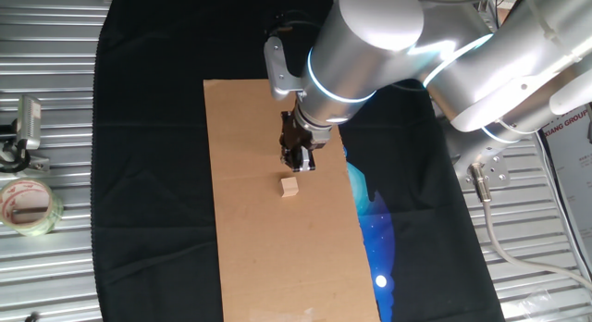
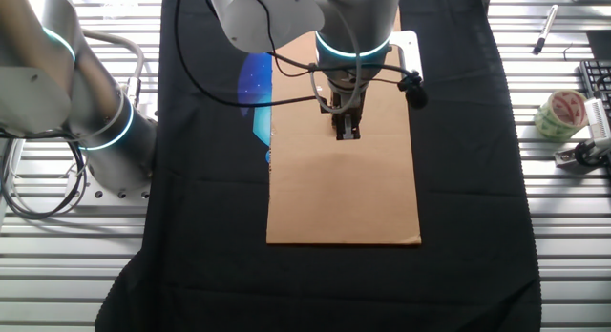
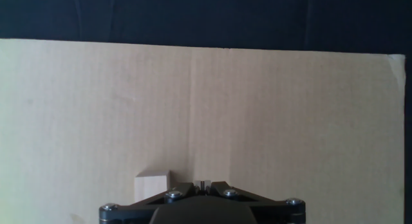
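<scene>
A small pale wooden block [image 1: 289, 187] rests on the brown cardboard sheet [image 1: 287, 239], just below the gripper's tips in exterior view 1. My gripper [image 1: 302, 165] is over the sheet, pointing down, apart from the block. In the wrist view the fingertips meet at the bottom middle; the gripper looks shut, with nothing showing between its fingers. To the left of it there, the block [image 3: 152, 186] is partly covered by the gripper's linkage. Exterior view 2 shows the gripper [image 2: 347, 134] above the sheet, while the block is hidden from that side.
Black cloth [image 1: 153, 174] surrounds the cardboard. A blue patterned piece [image 1: 377, 243] lies along the sheet's right edge in exterior view 1. A tape roll [image 1: 30, 207] stands on the metal slats at far left. Much of the cardboard is bare.
</scene>
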